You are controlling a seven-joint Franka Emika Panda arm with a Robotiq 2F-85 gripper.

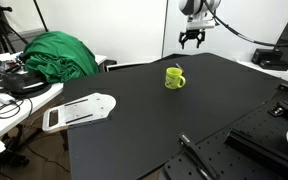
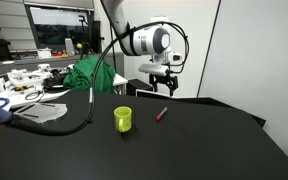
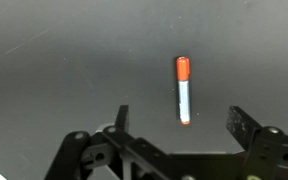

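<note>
A marker with a red cap and white barrel lies on the dark table, close to the middle of the wrist view. In the second exterior view the marker is behind and right of a yellow-green mug. My gripper is open, its two fingers wide apart, with nothing between them. It hangs well above the tabletop, over the far part of the table, as the first exterior view shows the gripper higher than the mug. The marker is small and partly behind the mug there.
A white tray lies on the table's left edge, near a green cloth heap. Black equipment fills the near right. Around the marker the tabletop is bare.
</note>
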